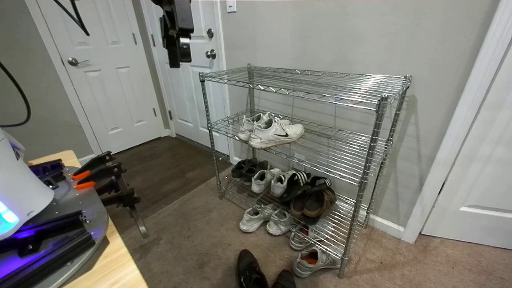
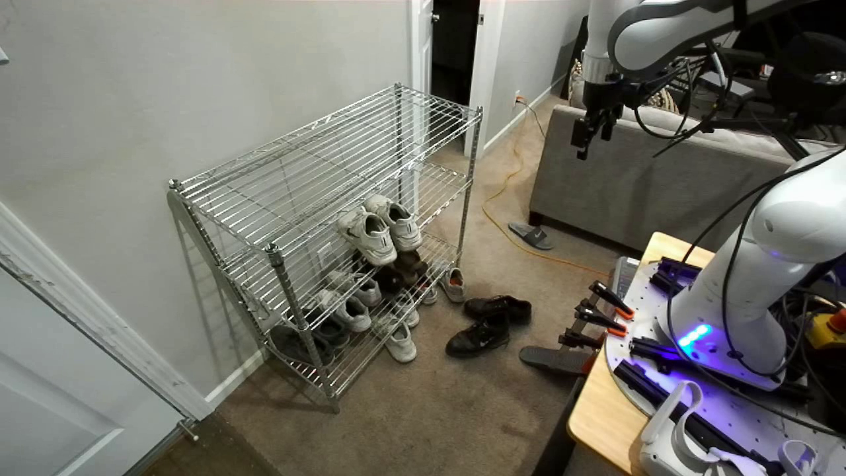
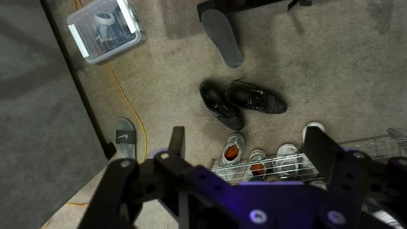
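My gripper is open, its two fingers wide apart and empty; it points down from well above the floor. In the second exterior view the gripper (image 2: 591, 143) hangs in front of the grey sofa. The wire rack (image 1: 307, 132) carries a pair of white Nike shoes (image 1: 276, 133) on its middle shelf. Several sneakers, slides and brown shoes (image 1: 314, 201) fill the bottom shelf. Black lace-up shoes (image 3: 259, 99) lie on the carpet in front of the rack. Grey-white sneakers (image 3: 232, 149) stand on the floor at its lower edge.
The rack's top shelf (image 2: 317, 174) is bare. Loose slides (image 3: 223, 37) lie on the carpet, near a yellow cord (image 3: 129, 103) and a clear bin (image 3: 106, 32). Clamps (image 1: 108, 177) jut from the table edge. The sofa (image 2: 658, 182) stands behind the gripper.
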